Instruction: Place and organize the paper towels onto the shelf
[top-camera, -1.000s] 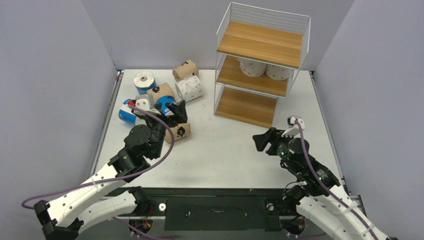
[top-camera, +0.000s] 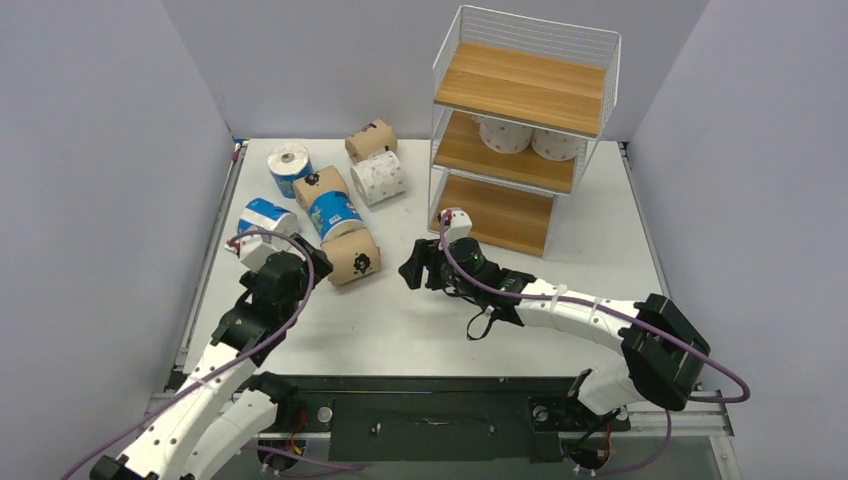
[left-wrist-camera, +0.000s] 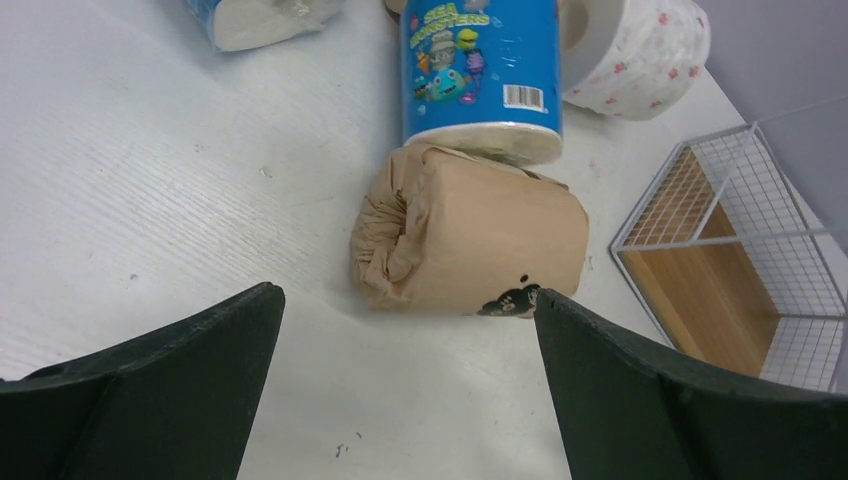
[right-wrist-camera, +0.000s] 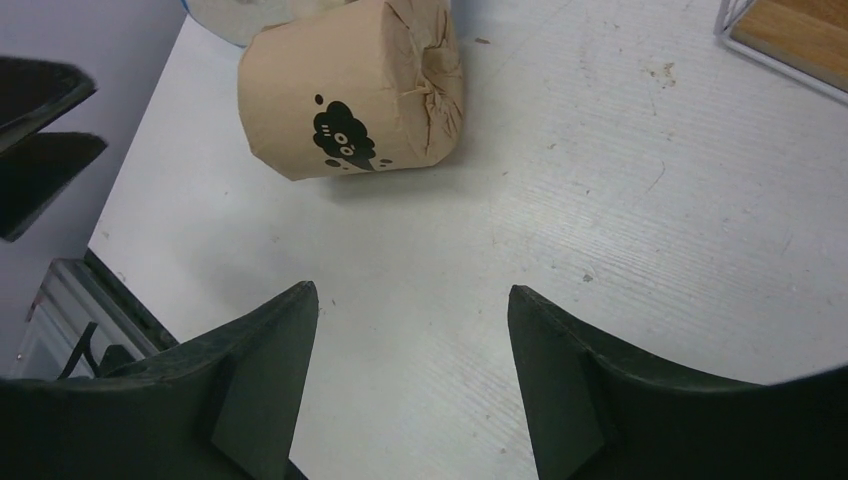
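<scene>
Several paper rolls lie at the table's left. Nearest the front is a brown roll (top-camera: 352, 257) with a dark printed figure, seen in all views. Behind it a blue-wrapped roll (top-camera: 335, 213) touches its long side, with another brown roll (top-camera: 318, 186) farther back. My left gripper is open, with the front brown roll ahead of its fingers and nothing between them. My right gripper stands apart to the right of that roll, open and empty over bare table. At the back right is the wire shelf (top-camera: 520, 78); white rolls (top-camera: 504, 136) stand on its middle board.
A white dotted roll (top-camera: 379, 178), a far brown roll (top-camera: 371, 140), an upright blue roll (top-camera: 290, 167) and a tipped blue roll (top-camera: 266, 217) lie around the group. Bare table (top-camera: 400, 330) spreads in front. The shelf's bottom board (top-camera: 490, 212) looks empty.
The right arm has swung left across the table toward the front brown roll. My left gripper has drawn back and left from over the rolls. The rolls look unmoved.
</scene>
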